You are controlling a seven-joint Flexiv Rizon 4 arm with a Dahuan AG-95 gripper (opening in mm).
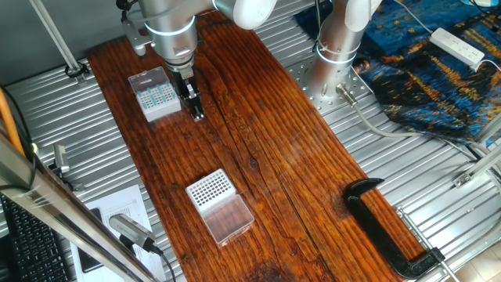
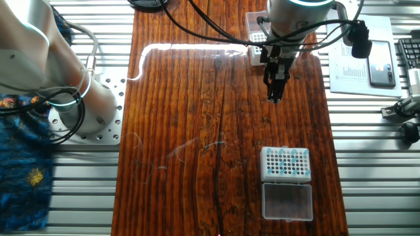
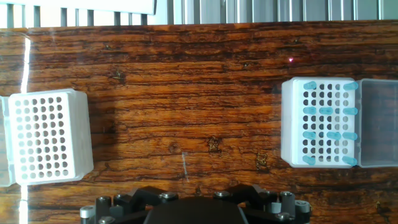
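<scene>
My gripper [image 1: 197, 116] points down above the wooden table, with its body beside a white rack in exterior view 1. Its fingertips are small and dark there, and the wrist view shows only its black upper parts, so whether the gripper is open or shut cannot be judged. No object shows in its grasp. This white rack [image 3: 329, 123] holds several light-blue pieces in some holes, its clear lid [image 3: 378, 123] folded open. A second white rack [image 3: 43, 135] has no blue pieces showing; its clear lid [image 1: 228, 218] also lies open. In exterior view 2 the arm partly covers this second rack [image 2: 257, 51].
Between the two racks the wooden table [image 3: 186, 93] is bare. A black clamp [image 1: 383, 227] grips the table's edge. Loose black cables [image 2: 216, 29] cross in front of the arm in exterior view 2. Papers and a phone [image 2: 380, 63] lie off the table.
</scene>
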